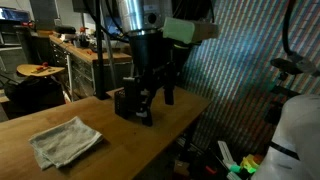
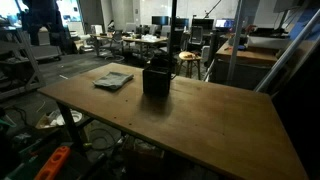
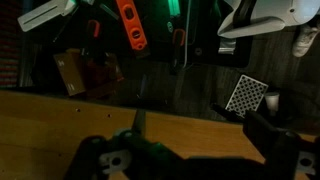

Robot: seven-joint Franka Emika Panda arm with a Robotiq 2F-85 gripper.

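In exterior view 1 my gripper (image 1: 157,106) hangs near the table's edge, open, fingers apart. The wrist view also shows the gripper with its fingers spread and nothing held between them. A folded grey cloth (image 1: 66,142) lies flat on the wooden table, well away from the gripper; exterior view 2 shows this cloth (image 2: 113,80) too. Beyond it on the table stands a black box (image 2: 156,82). In exterior view 1 the arm and gripper partly hide that box (image 1: 124,104).
Most of the wooden table (image 2: 215,120) is bare. Below its edge in the wrist view lie an orange tool (image 3: 131,24), several other tools and a brown box (image 3: 82,72). A grey shutter (image 1: 245,75) stands behind the table in exterior view 1.
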